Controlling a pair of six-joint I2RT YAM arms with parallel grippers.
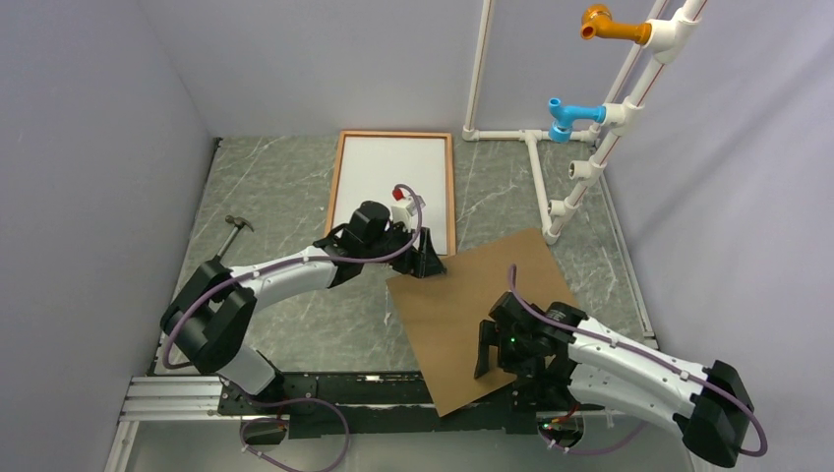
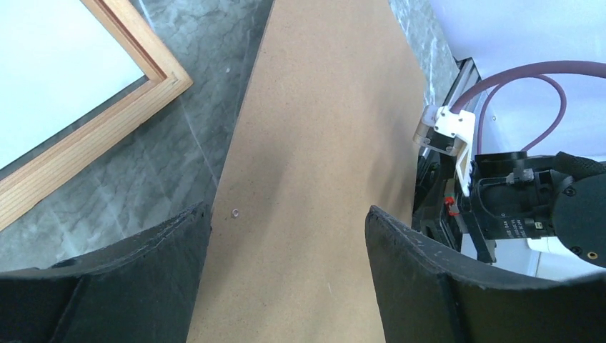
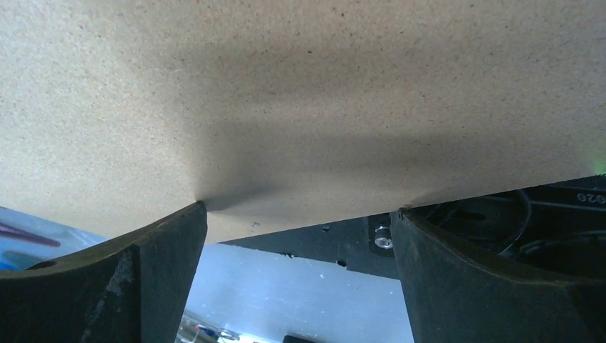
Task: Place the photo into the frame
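Note:
The wooden picture frame (image 1: 449, 182) with a white panel (image 1: 379, 167) lies at the back of the table; its corner shows at upper left in the left wrist view. A brown board (image 1: 462, 305) lies tilted in front, overhanging the front edge. My left gripper stands open above the board's far-left edge, near the frame's lower edge. My right gripper is open at the board's near edge, fingers low against it. I cannot make out a separate photo.
A white pipe rack (image 1: 539, 182) with blue and orange fittings stands on the right. A hammer (image 1: 233, 228) lies on the left. The table between hammer and frame is clear.

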